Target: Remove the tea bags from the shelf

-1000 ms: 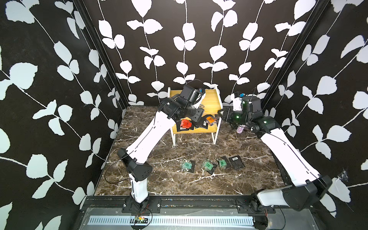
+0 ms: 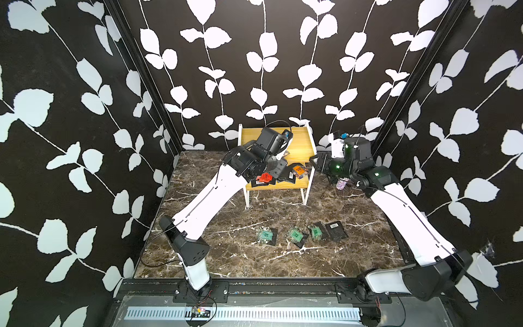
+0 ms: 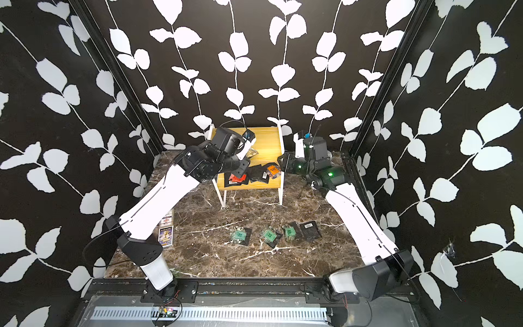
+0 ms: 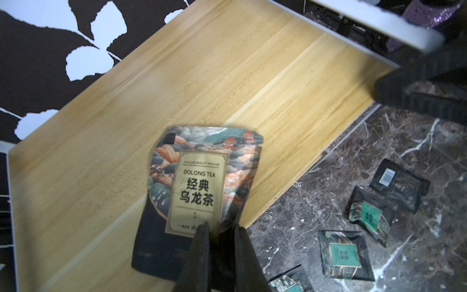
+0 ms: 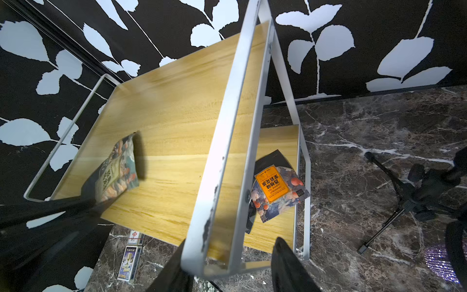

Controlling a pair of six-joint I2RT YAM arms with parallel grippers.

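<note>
The two-tier wooden shelf [image 2: 297,146] stands at the back. An oolong tea bag [image 4: 194,189] is just above the upper board, with my left gripper holding it by its lower part. An orange-label tea bag [image 5: 272,184] and a red-label tea bag [image 2: 265,177] lie on the lower board among dark bags. My right gripper is at the shelf's right side, fingers apart near the white side rail.
Several green-label tea bags [image 2: 295,235] lie on the marble table in front. Small boxes [image 3: 165,234] are at left. A black tripod [image 5: 413,199] and purple glittery object [image 5: 440,260] stand right of the shelf.
My left gripper has moved slightly down and toward the front-left over the upper board. The right arm looks unchanged.
</note>
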